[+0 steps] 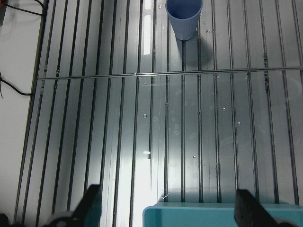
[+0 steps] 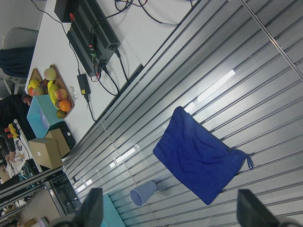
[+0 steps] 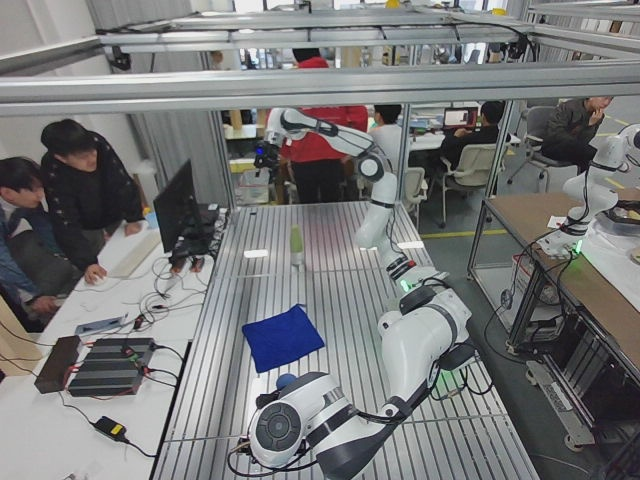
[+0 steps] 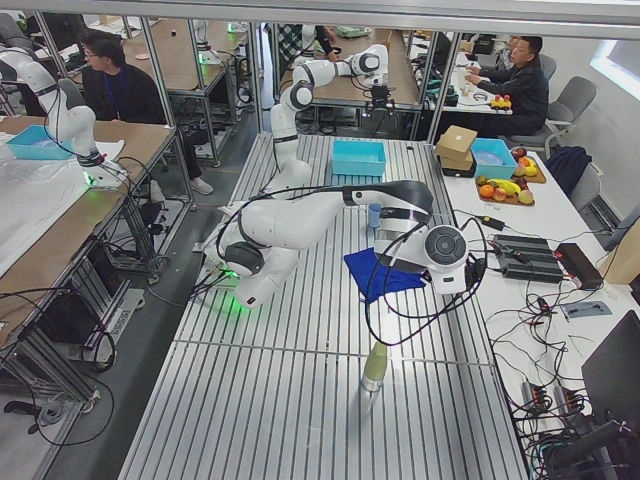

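My left gripper (image 4: pixel 380 100) is raised over the blue bin (image 4: pixel 358 158); in the left wrist view its fingers stand wide open with nothing between. My right gripper (image 3: pixel 266 160) is raised at the other end of the slatted table, also open and empty. A blue cloth (image 2: pixel 194 153) lies flat, a blue cup (image 1: pixel 184 21) stands near it, and a green-topped bottle (image 3: pixel 296 245) stands toward the right arm's end.
A side table holds fruit (image 4: pixel 505 190), another blue bin, boxes (image 4: pixel 455 147), power units, cables and a monitor (image 3: pixel 177 210). Much of the slatted table is bare. People are around the frame.
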